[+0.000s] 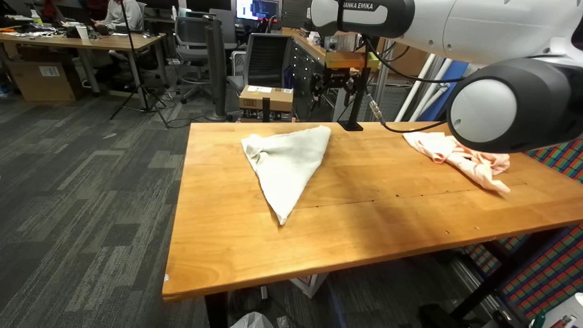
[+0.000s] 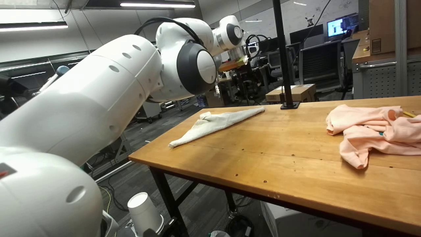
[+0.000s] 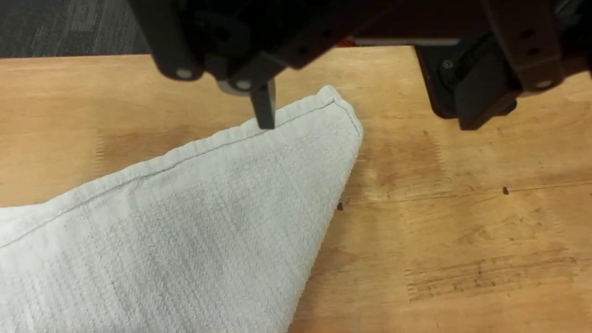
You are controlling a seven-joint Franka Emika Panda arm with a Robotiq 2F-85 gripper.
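Note:
A white towel (image 1: 291, 164), folded to a rough triangle with a bunched corner at its left, lies on the wooden table (image 1: 229, 240). One of its hemmed corners (image 3: 327, 105) fills the middle of the wrist view. My gripper is open, its fingers wide apart and empty. From the wrist, the left finger (image 3: 264, 105) overlaps the towel's hem and the right one (image 3: 483, 91) appears over the black post's base. In exterior view 1 the gripper (image 1: 334, 90) hangs above the table's far edge, clear of the towel and partly behind a black post.
A crumpled pink cloth (image 1: 462, 158) lies on the table's right side. The black post (image 2: 284, 59) rises from a base at the far edge, close to the gripper. Bare wood separates the two cloths.

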